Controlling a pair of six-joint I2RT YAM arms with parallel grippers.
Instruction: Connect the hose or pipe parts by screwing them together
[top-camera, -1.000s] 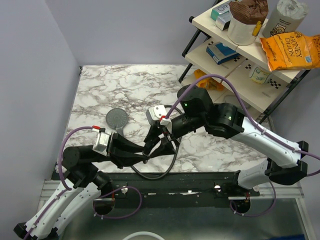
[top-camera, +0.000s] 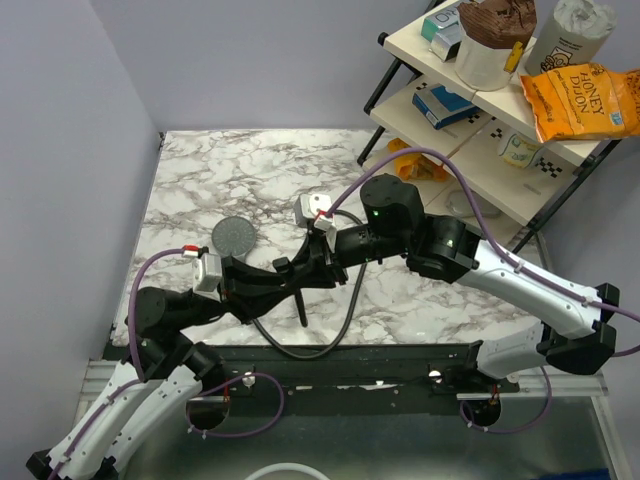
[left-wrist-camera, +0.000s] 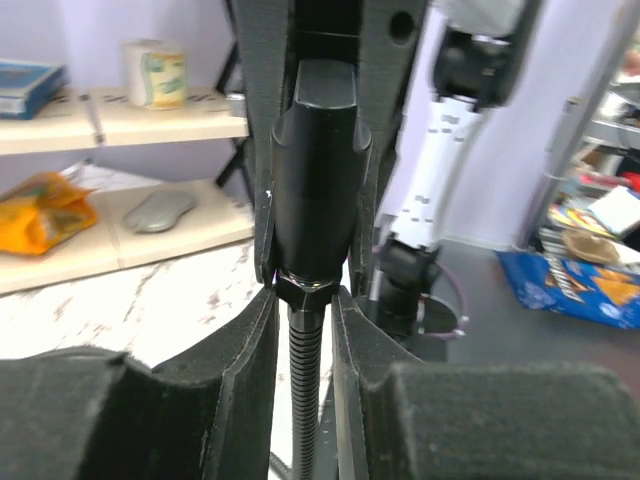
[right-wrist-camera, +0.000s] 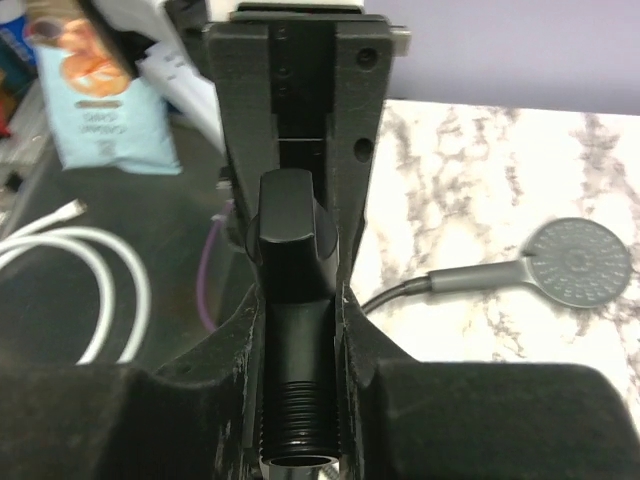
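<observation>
A black hose end fitting (left-wrist-camera: 317, 180) stands upright between my two grippers, with ribbed hose (left-wrist-camera: 305, 390) hanging below it. My right gripper is shut on the fitting. My left gripper is at the fitting's lower neck, its fingers close round it; whether they grip it is unclear. In the top view the two grippers meet over the middle of the marble counter. The grey showerhead (right-wrist-camera: 578, 262) lies on the counter with its hose (top-camera: 350, 310) looping round to the front.
A shelf rack (top-camera: 410, 110) with packets and boxes stands at the back right. Walls bound the counter at left and back (top-camera: 260, 60). The marble counter is mostly clear. A white cable (right-wrist-camera: 120, 270) lies in the dark area beside it.
My left gripper has shifted slightly up the picture and left in the top view. The right gripper has moved slightly with it, and more of the hanging dark hose shows beneath them.
</observation>
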